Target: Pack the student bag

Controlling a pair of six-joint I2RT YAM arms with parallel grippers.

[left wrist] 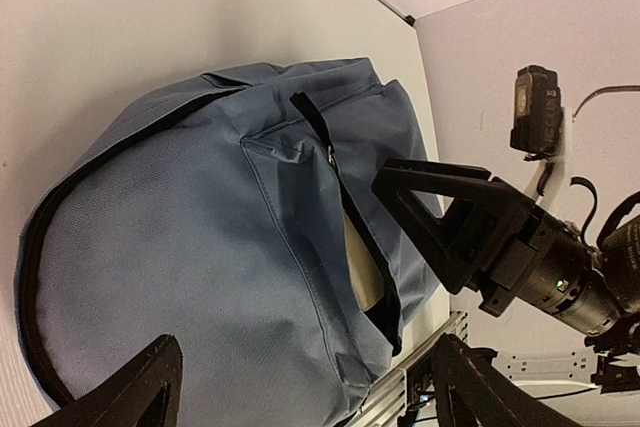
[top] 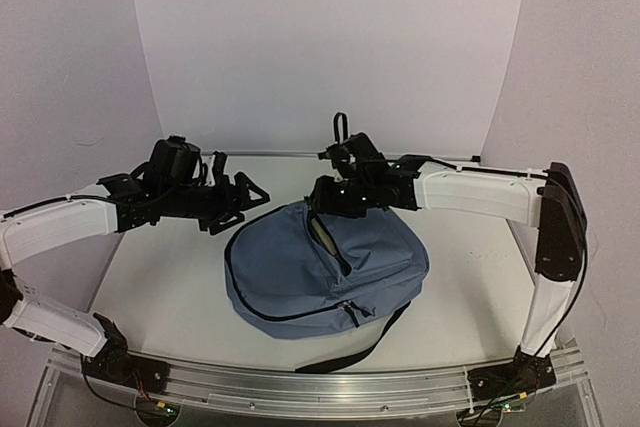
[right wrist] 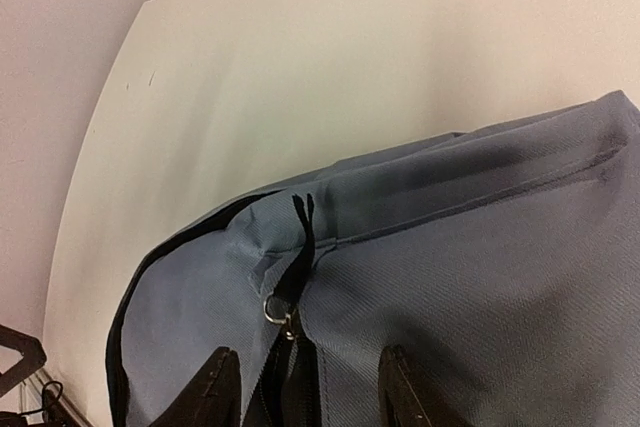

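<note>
The blue-grey bag (top: 275, 262) lies flat on the table, its front pocket's slit (top: 325, 237) gaping in the top view. Something pale yellowish (left wrist: 362, 272) shows inside that slit in the left wrist view. A zipper pull (right wrist: 277, 313) with a metal ring and black cord sits at the slit's upper end. Above that end hovers my right gripper, open; the pull and zipper show beyond the gap between its fingers, apparently not gripped. My left gripper (top: 238, 212) is open and empty, off the bag's upper left edge.
A second zipper (top: 345, 307) with black cords runs along the bag's lower side. The black strap (top: 350, 357) trails to the table's front edge. Bare table (top: 470, 267) lies on the right, and there is more free room on the left.
</note>
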